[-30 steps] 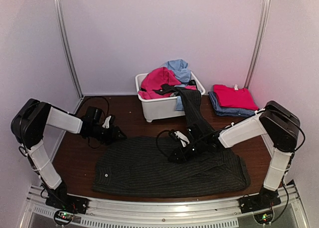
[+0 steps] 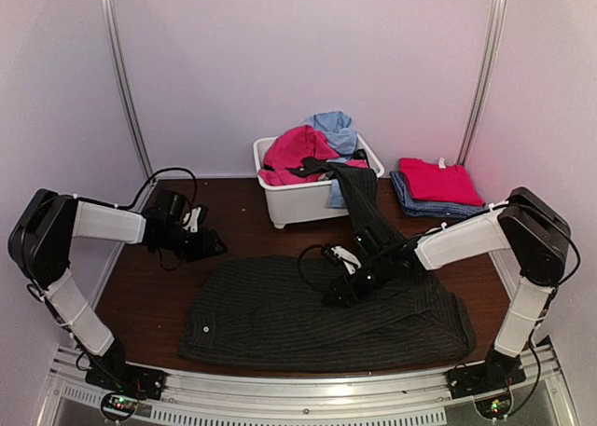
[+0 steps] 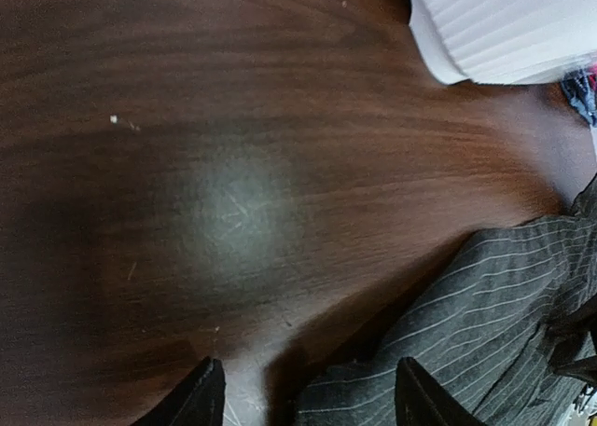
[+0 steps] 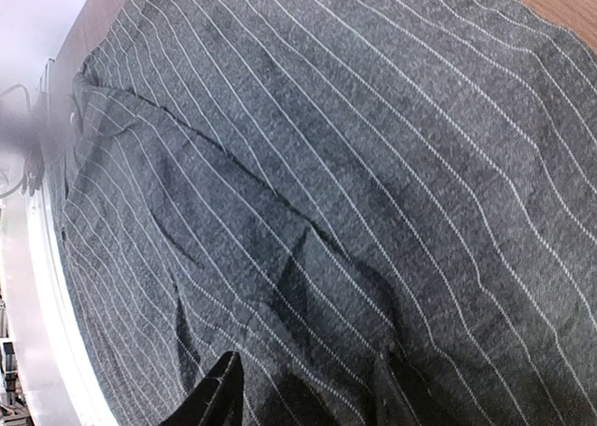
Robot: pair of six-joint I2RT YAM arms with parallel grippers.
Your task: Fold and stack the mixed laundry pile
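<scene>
A dark grey pinstriped garment (image 2: pixel 261 323) lies spread over the front of the table, with a strip of it running up into the white basket (image 2: pixel 298 202). My left gripper (image 2: pixel 210 244) is open above bare wood just left of the cloth's back edge; in its wrist view the cloth (image 3: pixel 485 314) fills the lower right. My right gripper (image 2: pixel 340 295) is low over the middle of the garment; in its wrist view the fingertips are apart at the cloth (image 4: pixel 420 165), and whether fabric is between them is unclear.
The basket holds pink (image 2: pixel 294 151) and light blue (image 2: pixel 331 128) clothes. A folded stack with a red item (image 2: pixel 434 179) on blue ones sits at the back right. Bare wood is free at the left.
The left gripper moved slightly left. The right gripper moved slightly right and toward the front, and the garment shifted slightly the same way.
</scene>
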